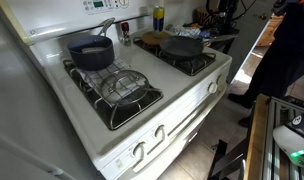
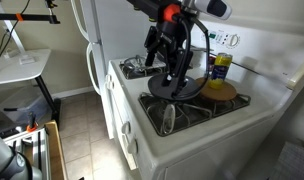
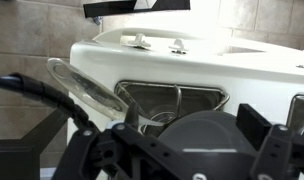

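Note:
A dark pan (image 1: 181, 47) with a long looped metal handle (image 2: 169, 121) sits on the right-hand burners of the white stove (image 1: 177, 88). In the wrist view, the pan (image 3: 202, 137) lies beyond my fingers, and its handle (image 3: 80, 82) reaches to the upper left. My gripper is open, its fingers wide apart and the pan's dark round body seen between them in the wrist view. On the back left burner stands a dark blue pot (image 1: 91, 50). A round glass lid on a checked cloth covers the front left burner.
At the back right are a yellow and blue container (image 2: 221, 70) and a round wooden board (image 2: 217, 91). Knobs (image 1: 138, 153) line the stove's front edge. A wooden table edge (image 1: 258, 140) is at the right, with open floor between.

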